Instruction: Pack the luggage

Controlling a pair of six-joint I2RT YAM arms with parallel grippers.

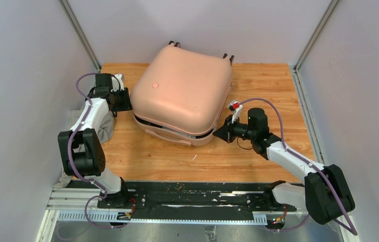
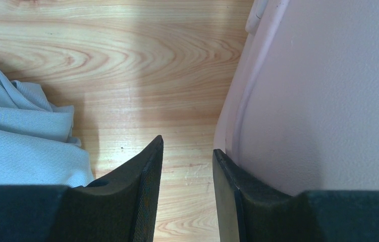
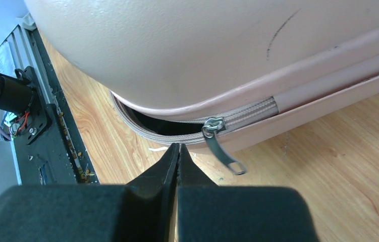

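A closed pink suitcase (image 1: 182,91) lies on the wooden table, a dark slit along its front where it is partly unzipped. My left gripper is at its left side, fingers parted, one against the shell; whether anything is between them is unclear. My right gripper is shut with nothing visible between its fingers, at the front right corner, just below the zipper slider (image 3: 212,126) and its dangling metal pull (image 3: 226,159).
Grey cloth (image 2: 25,151) lies on the left of the table beside the left arm. Bare table (image 1: 202,166) shows in front of and right of the suitcase. Walls border both sides and the back.
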